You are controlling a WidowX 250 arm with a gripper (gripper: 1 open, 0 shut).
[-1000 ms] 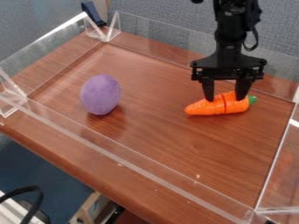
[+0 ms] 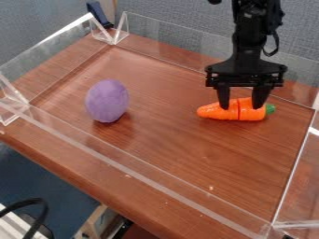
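Note:
An orange carrot with a green top (image 2: 217,112) lies on the wooden table at the right of the camera view. Directly over it is my black gripper (image 2: 242,99), pointing down, its two fingertips apart at the carrot's body. Whether they touch it is hard to tell. A purple ball (image 2: 107,99) rests on the left part of the table.
Clear low plastic walls (image 2: 112,33) border the wooden table (image 2: 156,168). The middle and front of the table are bare. A dark cable and small items lie outside at the lower left.
The carrot has turned slightly to lie more level, and my gripper over it has shifted very slightly.

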